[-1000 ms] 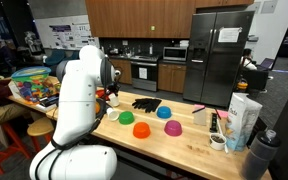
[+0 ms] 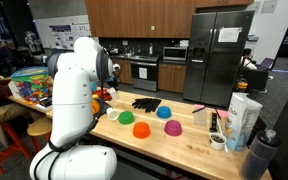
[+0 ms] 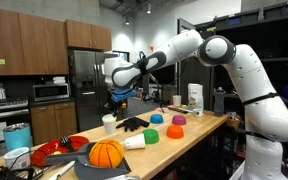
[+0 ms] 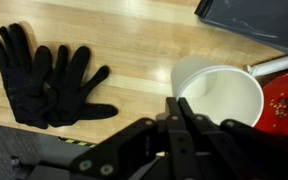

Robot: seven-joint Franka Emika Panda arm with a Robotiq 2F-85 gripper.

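A white cup is seen from above in the wrist view, its round mouth facing the camera. My gripper meets the near-left part of its rim and is shut on it; the dark fingers hide part of that edge. In exterior view 2 the white cup hangs upright below the gripper, close to the tabletop; whether its base is clear of the table is hard to tell. From exterior view 1 the gripper is small and its hold cannot be made out.
Black gloves lie left of the cup. A dark tray and a red rack are close on its right. An orange ball and a white mug occupy the nearer table. Green, orange and blue bowls stand farther along.
In exterior view 1 my gripper has risen a little over the last second, and the pale shape under it has shifted upward too. The bowls and gloves have stayed put.
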